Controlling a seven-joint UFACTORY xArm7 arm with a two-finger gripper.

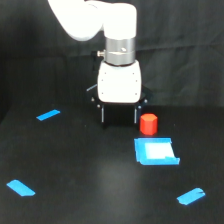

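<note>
A small red block stands on the black table, right of centre. Just to its left, my gripper points down with its dark fingers spread apart and nothing visible between them. The right finger appears close beside the block, but I cannot tell whether they touch. In front of the block lies a square outlined in blue, with a white middle.
Blue tape strips mark the table at back left, front left and front right. The table's middle and front are clear. A dark curtain hangs behind.
</note>
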